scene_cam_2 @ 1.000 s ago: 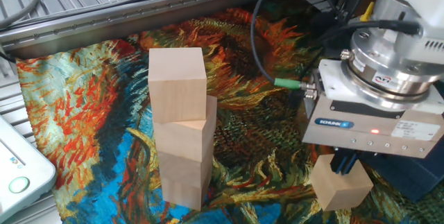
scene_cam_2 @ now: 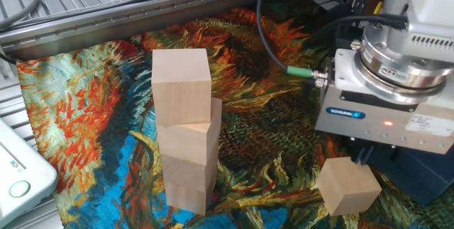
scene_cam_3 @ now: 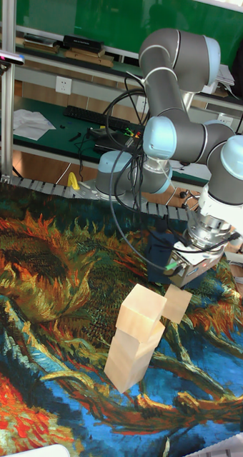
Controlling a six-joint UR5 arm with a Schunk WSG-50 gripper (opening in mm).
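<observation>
A tower of several plain wooden blocks (scene_cam_2: 186, 144) stands on the patterned cloth, its top block (scene_cam_2: 181, 87) set a little askew from those below. In the other view the same tower (scene_cam_3: 134, 343) leans with perspective. A single wooden block (scene_cam_2: 347, 186) rests to the tower's right, partly behind it as a small block (scene_cam_3: 175, 304) in exterior view 3. Over the far edge of the single block is my gripper (scene_cam_2: 362, 155), its dark fingertips small beneath the metal body. Their contact with the block and how far apart they stand cannot be made out.
A dark blue box (scene_cam_2: 422, 172) sits behind the single block, under the gripper body. At the left edge is a white device (scene_cam_2: 21, 169) with a green button. A metal rail (scene_cam_2: 142, 20) borders the cloth (scene_cam_2: 78, 115); open cloth lies left of the tower.
My gripper has moved up and back in the view, its fingertips shifting from over the single block's top to its far edge. The blocks have stayed where they were.
</observation>
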